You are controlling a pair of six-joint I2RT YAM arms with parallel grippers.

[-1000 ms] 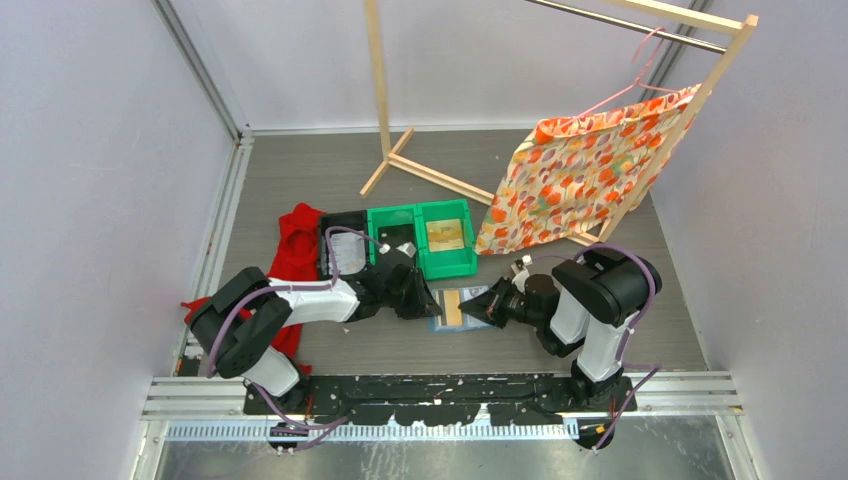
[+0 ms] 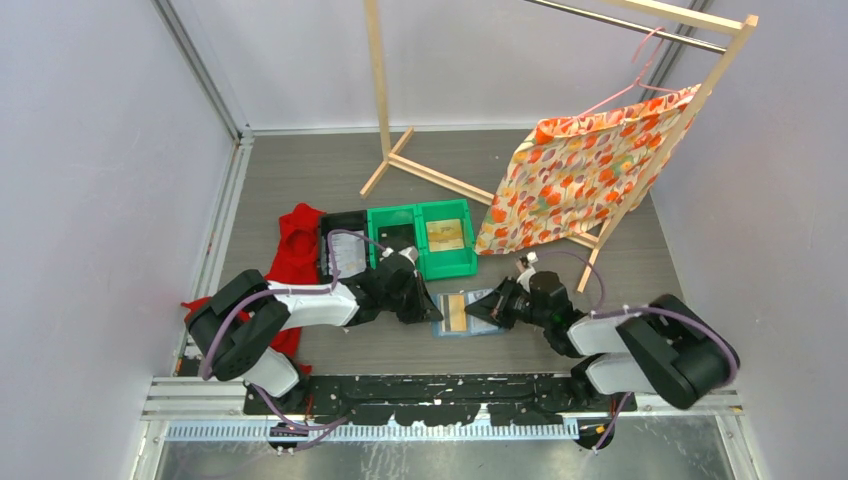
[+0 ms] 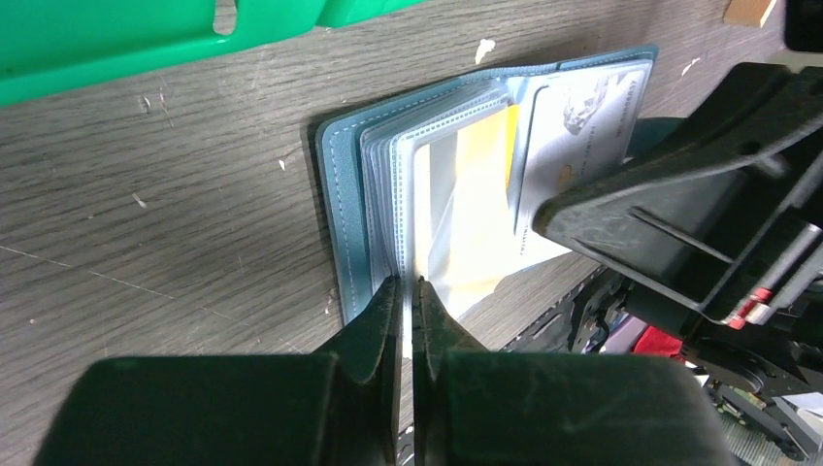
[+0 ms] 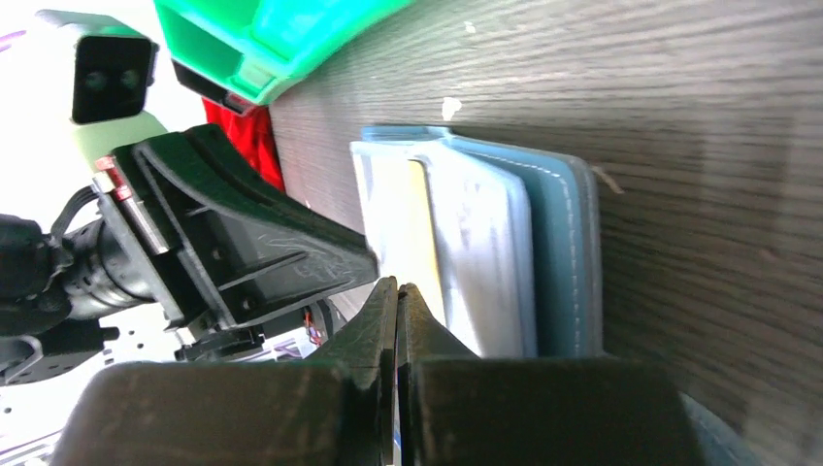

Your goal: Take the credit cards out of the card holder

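Note:
The blue card holder (image 3: 342, 184) lies open on the table between my two grippers, its stack of clear sleeves (image 3: 383, 160) raised at one side. A yellow card (image 3: 485, 160) shows within the top sleeve, and a white card (image 3: 589, 121) lies in the far flap. My left gripper is shut on the edge of the sleeves. From the opposite side comes my right gripper, its fingers together by the edge of the yellow card (image 4: 424, 228); nothing clearly shows between them. Both arms partly cover the holder in the top view.
Behind the holder stands a green tray (image 2: 447, 268), with a black box (image 2: 345, 222) to its left. Red cloth (image 2: 292, 262) lies under the left arm's side. A wooden rack (image 2: 440, 178) with patterned cloth (image 2: 590, 170) fills the back right.
My right arm's elbow has swung out to the right and toward the front. Its gripper and the card holder have shifted slightly. The left arm has barely moved.

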